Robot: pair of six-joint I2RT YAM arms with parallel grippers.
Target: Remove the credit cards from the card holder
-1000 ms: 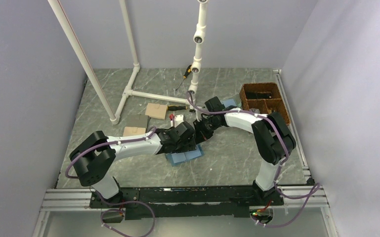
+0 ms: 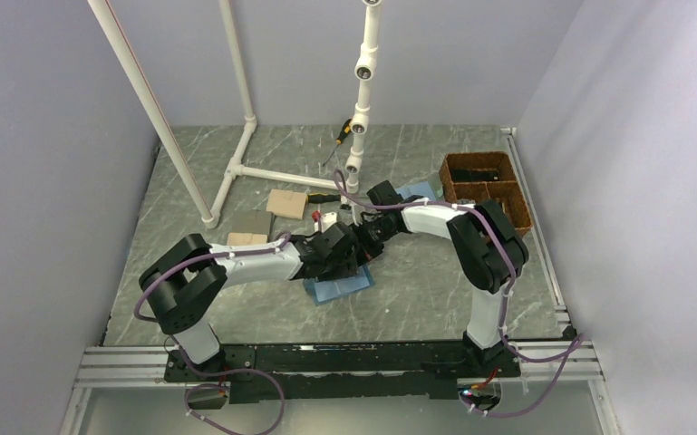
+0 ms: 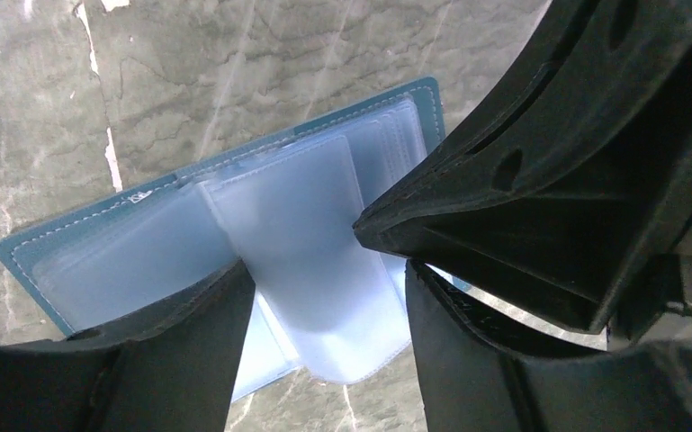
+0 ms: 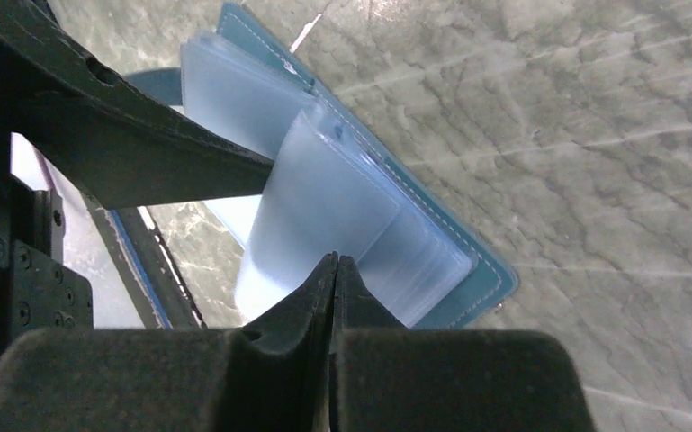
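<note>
The blue card holder (image 2: 337,288) lies flat on the marble table under both grippers, its translucent sleeves (image 3: 306,252) fanned across it. My left gripper is over it with fingers part open around a middle sleeve. My right gripper is shut, its tip at the edge of the raised sleeve (image 4: 315,207). In the left wrist view the right gripper's dark tip presses near that sleeve's side. Whether any card is inside the sleeves I cannot tell.
Cardboard pieces (image 2: 286,203), screwdrivers (image 2: 343,133) and a white pipe frame (image 2: 295,178) stand behind. A wicker basket (image 2: 514,204) sits at the back right. The table's front left and right are clear.
My right arm has moved slightly left and down toward the card holder. My left arm has shifted slightly; the holder has stayed in place.
</note>
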